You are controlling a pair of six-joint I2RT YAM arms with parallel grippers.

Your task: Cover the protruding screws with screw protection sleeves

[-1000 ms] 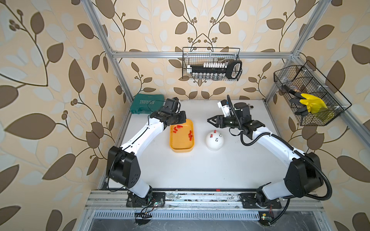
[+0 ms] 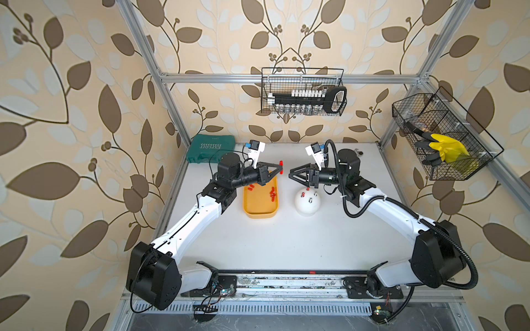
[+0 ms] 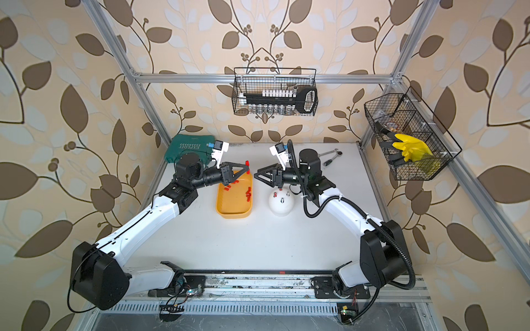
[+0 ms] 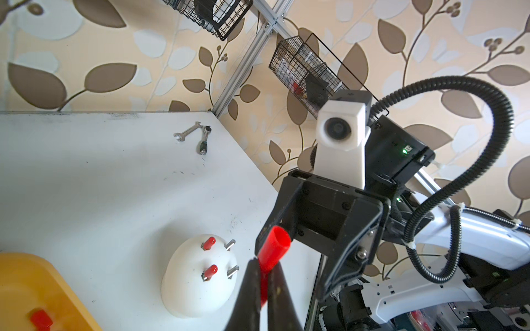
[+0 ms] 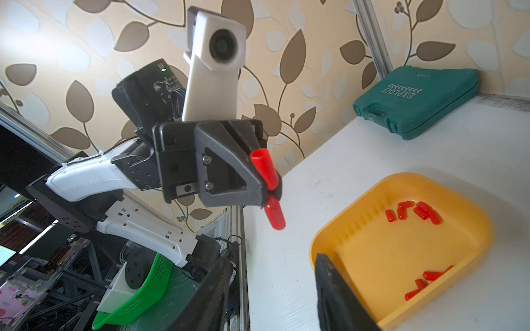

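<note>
A red sleeve [image 5: 264, 168] stands upright in my left gripper [image 2: 277, 170], which is shut on it. My right gripper [image 2: 294, 174] faces it from close by, open, with nothing seen between its fingers. The white dome [image 4: 187, 281] on the table carries several screws; red sleeves [image 4: 209, 271] cover two of them, while two [image 4: 232, 271] show bare metal in the left wrist view. More red sleeves [image 5: 432, 214] lie in the orange tray [image 5: 347, 220], left of the dome.
A green case [image 2: 209, 146] sits at the back left, and tools [image 4: 202, 144] lie at the back right. Wire baskets [image 3: 274, 99] hang on the back and right walls. The front of the table [image 2: 287, 242] is clear.
My left gripper has risen from over the tray and swung rightward with the red sleeve. My right gripper has moved left toward it.
</note>
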